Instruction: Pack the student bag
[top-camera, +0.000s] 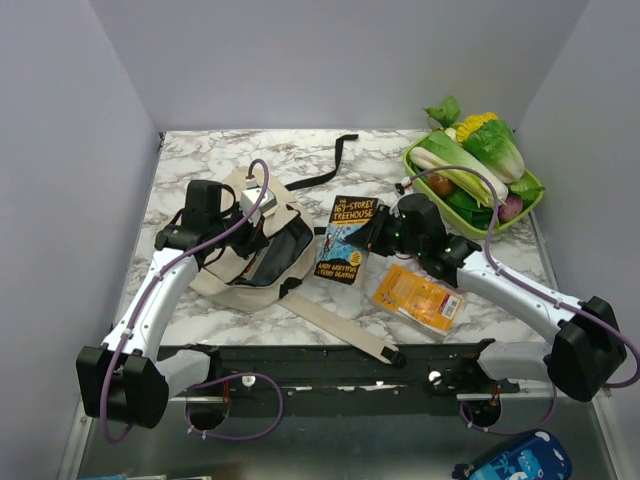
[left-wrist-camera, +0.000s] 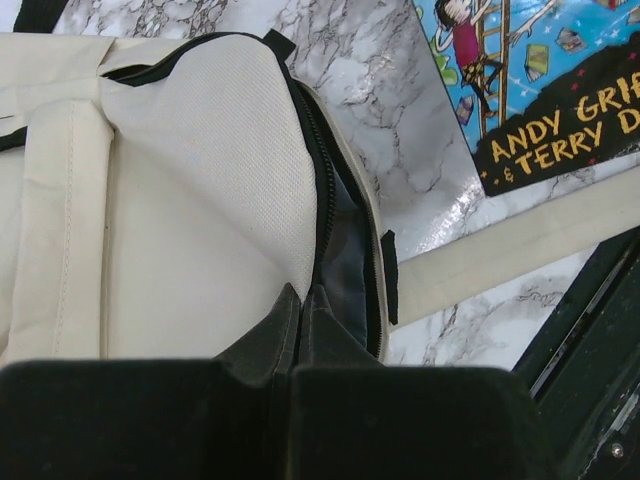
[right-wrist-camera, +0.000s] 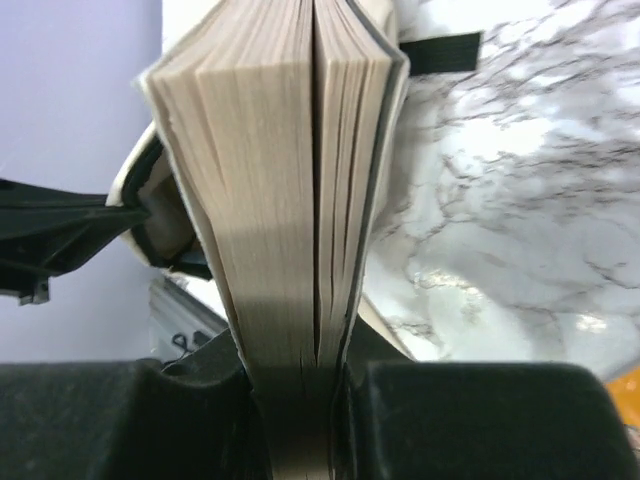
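Observation:
The Treehouse book (top-camera: 343, 243) hangs above the table, just right of the bag, with its cover facing up. My right gripper (top-camera: 362, 240) is shut on its page edge; the pages (right-wrist-camera: 270, 200) fill the gap between the fingers in the right wrist view. The beige bag (top-camera: 245, 297) lies on the left, its dark mouth (top-camera: 284, 250) facing the book. At the rim of that mouth, my left gripper is shut on the bag's fabric. Part of the mouth shows as a gap beside the zipper in the left wrist view.
An orange book (top-camera: 418, 297) lies at the front right. The green vegetable basket (top-camera: 541, 196) stands at the back right. A beige strap (top-camera: 335, 324) stretches from the bag to the front edge. A blue pouch (top-camera: 520, 460) is below the table, bottom right.

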